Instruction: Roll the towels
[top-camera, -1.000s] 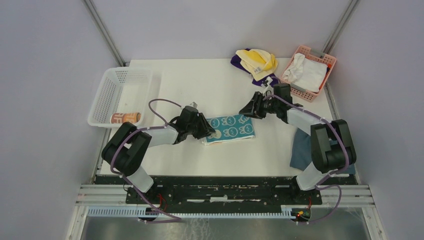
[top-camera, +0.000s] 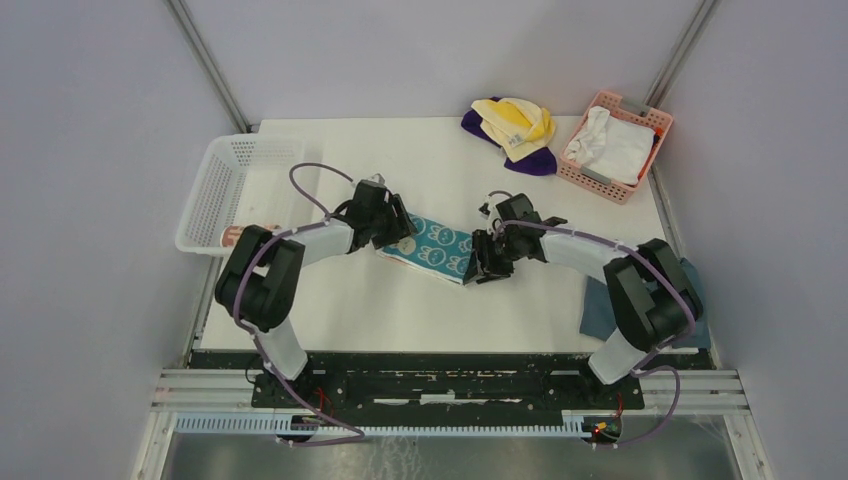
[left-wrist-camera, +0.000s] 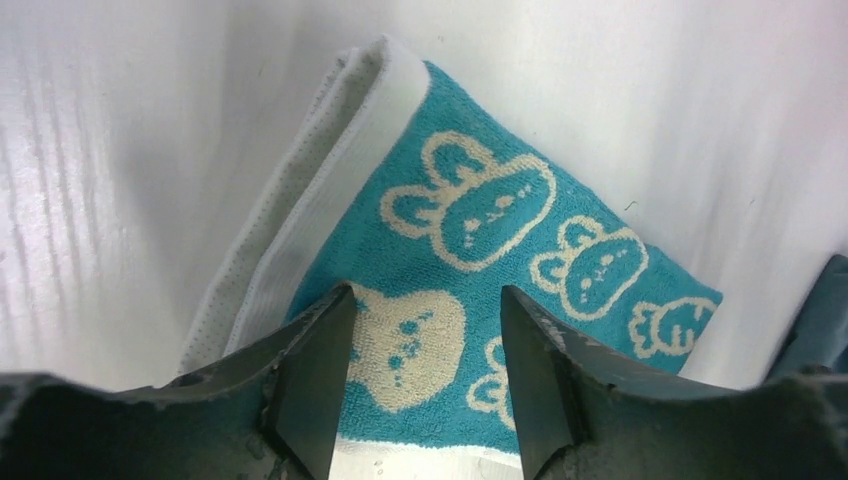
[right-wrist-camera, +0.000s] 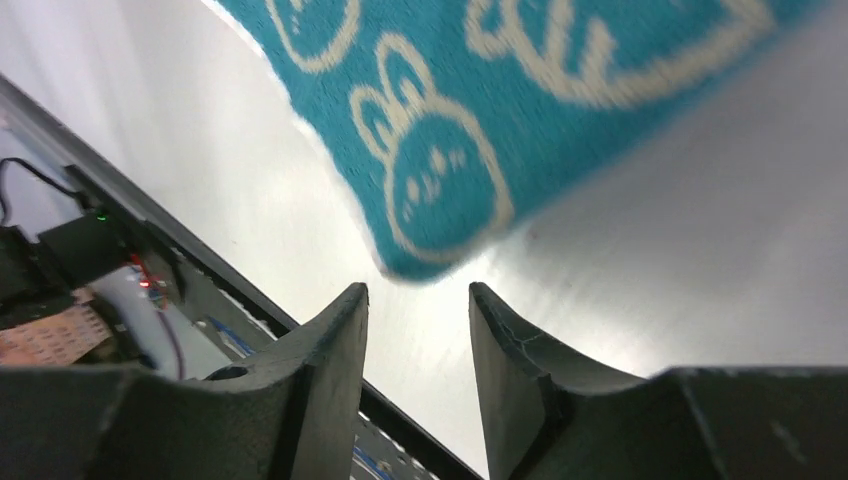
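A teal towel (top-camera: 436, 246) with beige rabbit-face outlines lies folded into a strip at the middle of the table, slanting down toward the right. Over its left end stands my left gripper (top-camera: 403, 238), fingers parted; in the left wrist view the towel (left-wrist-camera: 500, 230) shows between and beyond the fingers, with its pale folded edge to the left. My right gripper (top-camera: 474, 268) is at the towel's right end. In the right wrist view its fingers (right-wrist-camera: 335, 345) are apart, and the towel's corner (right-wrist-camera: 425, 265) is just beyond the tips, with nothing between them.
A white basket (top-camera: 208, 160) at the left holds a rolled orange-and-white towel (top-camera: 232, 236). Yellow and purple towels (top-camera: 520, 125) lie at the back, near a pink basket (top-camera: 600, 185) of white cloth. A blue towel (top-camera: 597, 310) lies front right.
The towel has shifted left and turned, its right end now nearer the front. My right gripper has come forward and left; the left one has moved back and slightly left.
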